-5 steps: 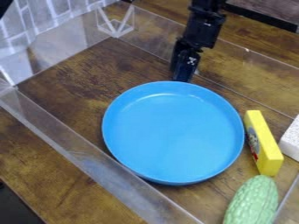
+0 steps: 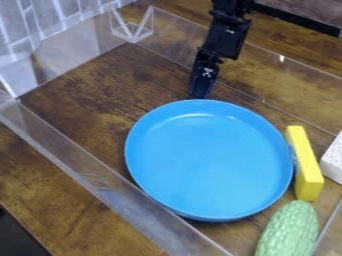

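My black gripper (image 2: pixel 206 78) hangs from the top centre, low over the wooden floor of a clear-walled bin, just behind a blue plate (image 2: pixel 207 161). Its dark fingers reach down close to the plate's back rim; the dark shapes blend together, and whether anything is between them is hard to see. Right of the plate lie a yellow box (image 2: pixel 305 162) and, at the lower right, a pale green bitter melon (image 2: pixel 287 230).
A white object (image 2: pixel 330 160) sits at the right edge. Clear plastic walls (image 2: pixel 38 69) enclose the area. Bare wood floor lies open at the left and behind the plate on the right.
The blue plate has shifted slightly right and toward the front. The gripper has moved a little left and down.
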